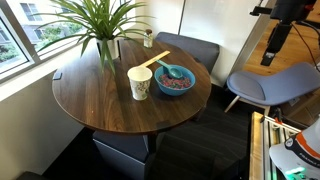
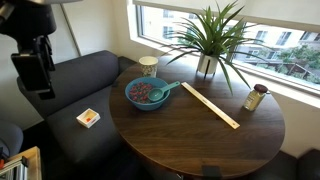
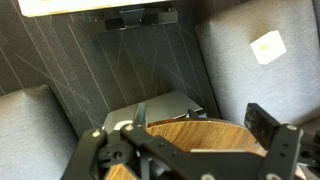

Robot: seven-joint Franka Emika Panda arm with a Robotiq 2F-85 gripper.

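On the round brown table (image 1: 95, 95) stands a blue bowl (image 1: 176, 84) of small reddish pieces. A teal spoon (image 1: 174, 70) rests in it, its handle over the rim. Beside the bowl is a patterned paper cup (image 1: 140, 84). My gripper is open, its two fingers wide apart with nothing between them in the wrist view. It hangs in the air away from the tabletop, and only the table's edge (image 3: 200, 130) shows below it there. The second exterior view also has the gripper (image 2: 38, 88) at upper left, clear of the bowl.
A potted plant (image 2: 208, 62), a light wooden strip (image 2: 211, 106) and a small jar (image 2: 256, 97) stand or lie on the table. A grey chair (image 1: 262, 88) is nearby, with a small white box (image 2: 88, 118) on a dark seat. The table's near side is bare.
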